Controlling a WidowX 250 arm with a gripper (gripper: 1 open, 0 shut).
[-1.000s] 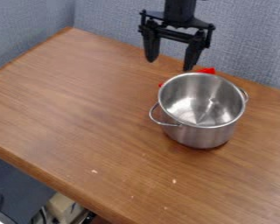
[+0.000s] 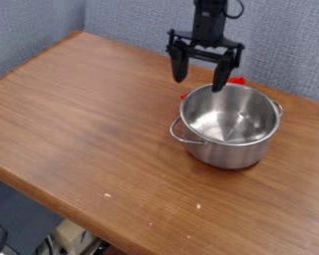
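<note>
My black gripper [image 2: 199, 70] hangs from the top of the view, open, its two fingers above and behind a large steel pot [image 2: 229, 134] with wire handles on the right of the wooden table. Nothing shows between the fingers. Red pieces of something [image 2: 237, 80] peek out behind the pot, mostly hidden by it and the right finger.
The left and front of the wooden table [image 2: 96, 149] are clear. A grey padded wall [image 2: 282, 50] runs along the back. Dark equipment and cables sit beyond the table's lower left edge.
The gripper has shifted slightly and now sits a little lower and nearer the pot's back rim in the view. The pot has not visibly moved.
</note>
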